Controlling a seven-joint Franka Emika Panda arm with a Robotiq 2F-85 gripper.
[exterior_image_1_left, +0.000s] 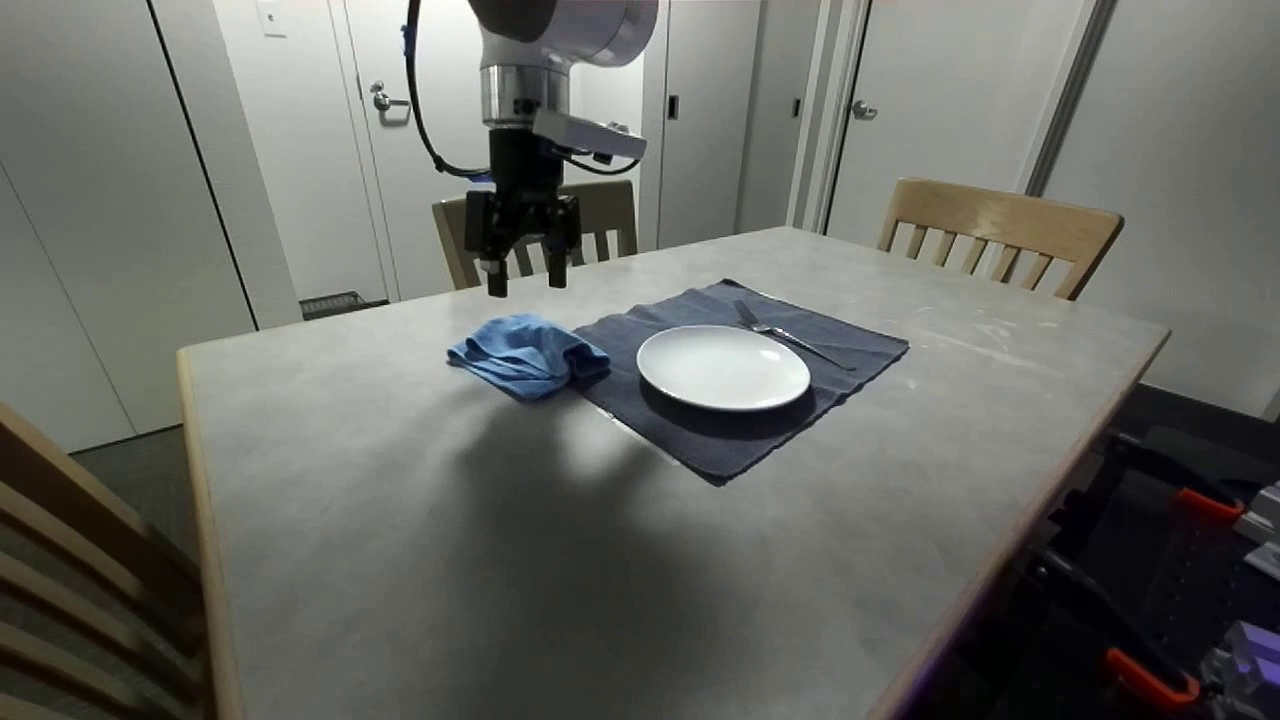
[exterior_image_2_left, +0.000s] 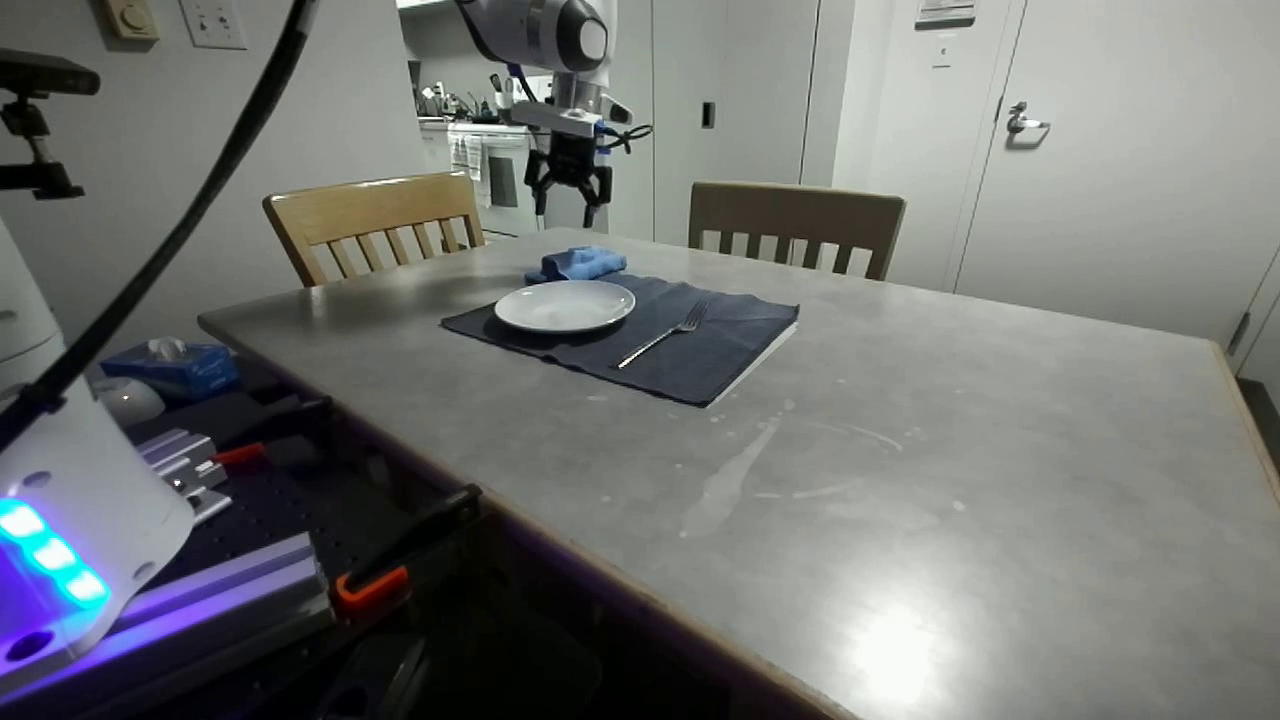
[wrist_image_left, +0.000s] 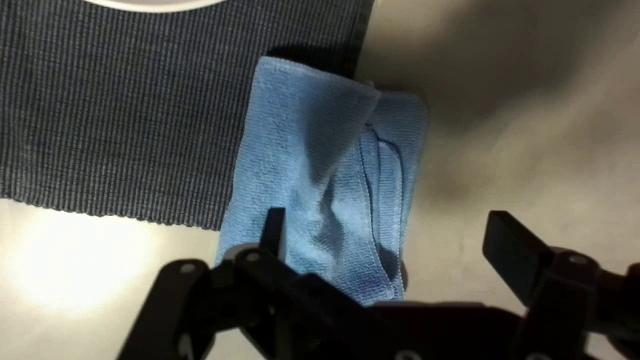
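Note:
A crumpled blue cloth (exterior_image_1_left: 524, 356) lies on the table at the left edge of the dark placemat (exterior_image_1_left: 672, 434), partly overlapping it. Above the cloth hangs my gripper (exterior_image_1_left: 528, 288), pointing down, its fingers apart with only air between them. In the wrist view the folded cloth (wrist_image_left: 300, 156) reaches under the left finger (wrist_image_left: 274, 231), while the right finger (wrist_image_left: 510, 255) is over bare table. Exterior view 2 has the gripper (exterior_image_2_left: 565, 223) high behind the cloth (exterior_image_2_left: 584, 263).
On the placemat sit a white plate (exterior_image_1_left: 723, 367) and, beside it, a fork (exterior_image_1_left: 792, 336). Wooden chairs (exterior_image_1_left: 1005, 228) stand around the table (exterior_image_1_left: 396, 576). Its surface is clear in front of the cloth and to the left.

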